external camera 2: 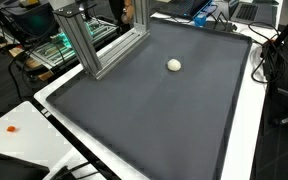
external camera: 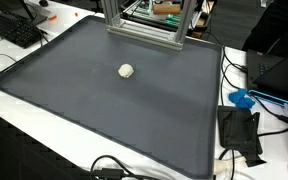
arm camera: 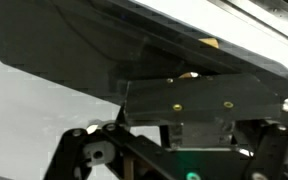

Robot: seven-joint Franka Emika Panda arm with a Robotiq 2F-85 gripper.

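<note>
A small, round, cream-coloured object (external camera: 125, 71) lies alone on the grey mat; exterior view 2 shows the same round object (external camera 2: 174, 64) towards the far side. In the wrist view my gripper appears as a dark shape low in the frame, open, with no held object visible. Its fingertips are hard to separate from the dark background. Neither exterior view shows the gripper clearly. At the top of exterior view 1, a brown, wood-like piece (external camera: 166, 9) shows inside a pale frame (external camera: 152, 36).
The grey mat (external camera: 94, 105) is otherwise bare. Along its right side lie a blue item (external camera: 241, 98), a black pouch-like item (external camera: 239, 130) and cables. A keyboard (external camera: 11, 28) sits at the far left. In exterior view 2, the pale frame (external camera 2: 119, 55) borders the mat's edge.
</note>
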